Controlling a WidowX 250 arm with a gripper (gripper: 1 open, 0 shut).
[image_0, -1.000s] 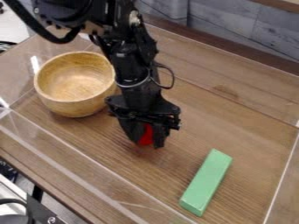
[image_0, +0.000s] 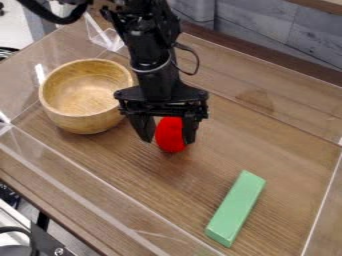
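My black gripper (image_0: 166, 119) hangs in the middle of the camera view, open, its fingers either side of and partly above a small red object (image_0: 171, 140) on the wooden table (image_0: 120, 200). The lower part of the red object shows below the gripper; its top is hidden.
A tan bowl (image_0: 83, 110) sits left of the gripper, close to it. A light green block (image_0: 235, 208) lies at the front right. The back right and front left of the table are clear.
The gripper has risen and moved slightly back, uncovering more of the red object. The bowl and green block are unchanged.
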